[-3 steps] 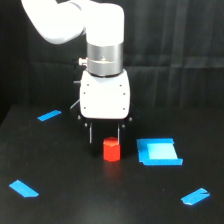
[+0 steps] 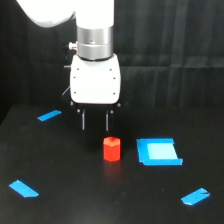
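Note:
A small red block (image 2: 112, 150) sits on the black table, just below and to the right of my gripper in the picture. My white gripper (image 2: 96, 123) points downward with its two thin dark fingers apart. Nothing shows between them, and the right finger (image 2: 108, 121) ends a little above the block's top edge in the image. How far the fingertips are from the table in height or depth cannot be told. To the right of the block lies a pale patch (image 2: 161, 151) edged with blue tape.
Blue tape strips mark the table at back left (image 2: 49, 115), front left (image 2: 23, 188) and front right (image 2: 195, 197). A dark curtain (image 2: 170, 70) hangs behind. Most of the tabletop is bare.
My gripper has shifted left and somewhat up in the picture, away from its place over the block. The red block has stayed where it was, and the fingers still stand apart.

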